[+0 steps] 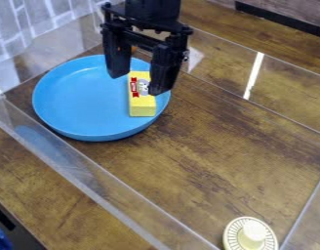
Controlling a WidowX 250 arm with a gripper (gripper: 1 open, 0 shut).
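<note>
My black gripper [147, 68] hangs over the upper middle of the view, above a blue plate [71, 107]. Its two fingers are spread apart on either side, open. A small yellow block [141, 104] with a red and white label rests on the right part of the plate, below and between the fingers, partly hidden by the gripper.
A round cream object [250, 233] sits at the lower right. Clear panels [85, 176] border the wooden surface [228, 137] at the left and lower edges. The middle and right of the surface are free, apart from a thin white stripe [253, 73] and the round cream object.
</note>
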